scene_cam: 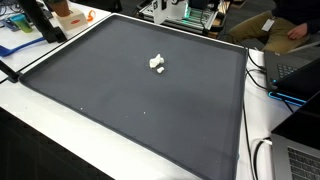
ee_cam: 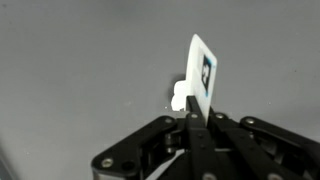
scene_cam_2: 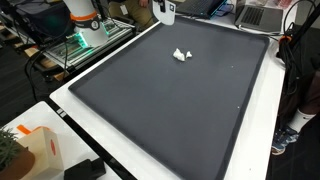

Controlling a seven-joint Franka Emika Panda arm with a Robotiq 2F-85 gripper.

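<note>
In the wrist view my gripper is shut on a flat white piece [ee_cam: 203,62] that looks like a card or packet. It stands out past the fingertips and has a small dark and blue print on its face. Behind it, partly hidden, a white scrap [ee_cam: 179,97] shows against the grey surface. Both outside views show a small crumpled white clump [scene_cam: 157,62] lying on the dark mat [scene_cam: 130,100], with a smaller bit close by. At the mat's far edge in exterior view 2, the white piece [scene_cam_2: 163,12] appears at the top of the picture.
Most of the mat is bare, with a white table border [scene_cam_2: 255,110] around it. Laptops [scene_cam: 298,140] stand along one side. A potted plant [scene_cam_2: 12,155] and a black object [scene_cam_2: 86,169] are by the near left corner. A person [scene_cam: 285,25] sits beyond the table.
</note>
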